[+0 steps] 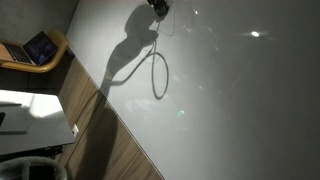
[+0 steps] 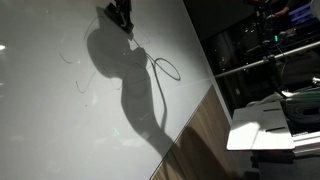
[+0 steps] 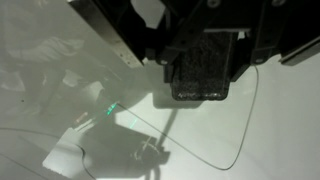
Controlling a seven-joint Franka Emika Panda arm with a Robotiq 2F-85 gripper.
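In the wrist view a dark, rough-looking block sits between the fingers of my gripper, which is shut on it. What the block is I cannot tell. A thin wire-like line curves beside and below it across the pale surface. My gripper also shows at the top edge of exterior view 1 and at the top of exterior view 2, too small there for its hold to show. A grey loop appears below it; whether this is cable or shadow is unclear.
The large pale, glossy surface is mostly clear, with the arm's broad shadow across it and a small green glint. Wood flooring lies beyond its edge. A chair with a laptop stands off to the left.
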